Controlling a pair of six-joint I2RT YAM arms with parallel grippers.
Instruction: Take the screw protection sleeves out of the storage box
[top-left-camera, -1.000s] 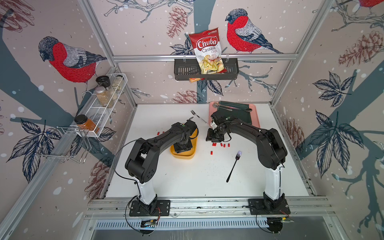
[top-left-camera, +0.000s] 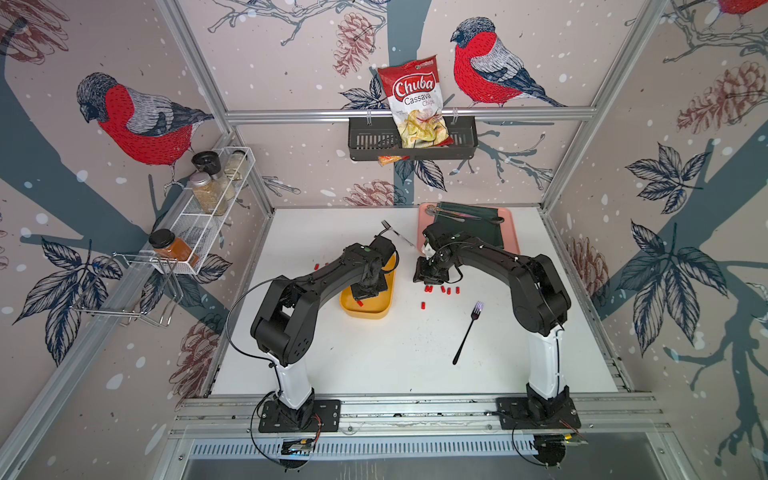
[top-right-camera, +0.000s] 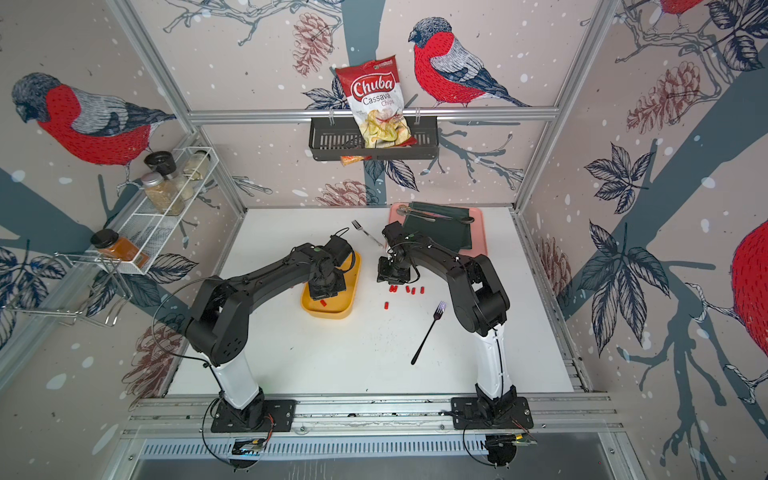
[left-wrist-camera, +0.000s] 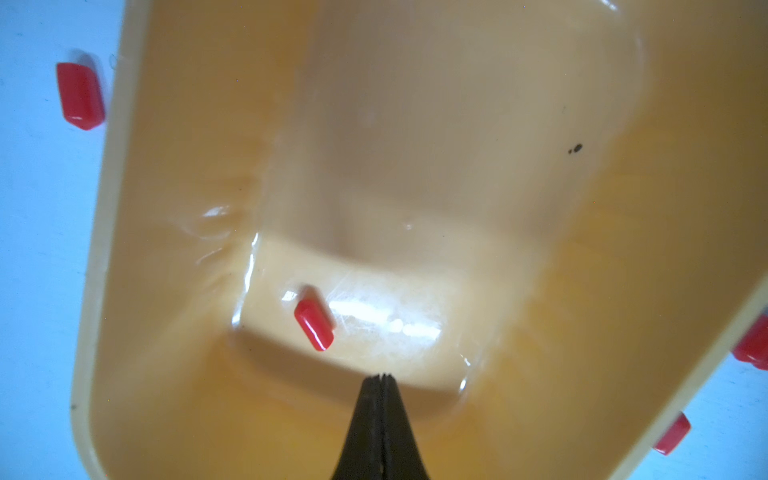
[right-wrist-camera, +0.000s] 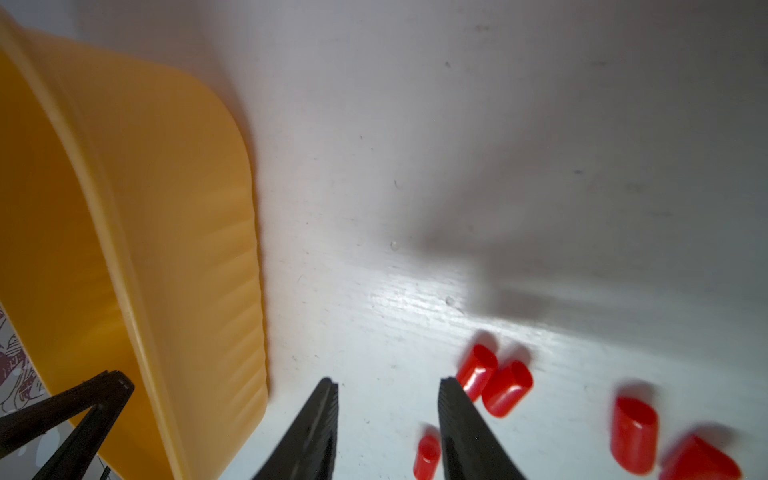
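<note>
One red sleeve (left-wrist-camera: 313, 324) lies inside the yellow storage box (left-wrist-camera: 680, 240), near its end. My left gripper is over the box, shut, with nothing showing between its fingers. Outside the box, red sleeves lie on the table, such as one (left-wrist-camera: 80, 94) beside the left wall and several at the right, including a pair (right-wrist-camera: 506, 388). My right gripper hangs open over the table beside the box, with nothing between its fingers.
A pink board (top-left-camera: 512, 240) with a green mat and utensils sits at the back right. A fork (top-left-camera: 468, 332) lies at front right, another (top-left-camera: 397, 233) behind the box. The front middle of the table is largely clear.
The fingers of my left gripper closed without catching the red sleeve in the yellow storage box. My left gripper has moved slightly up and back over the box, so the red sleeve inside now shows in the top left view. The right arm has barely moved.
</note>
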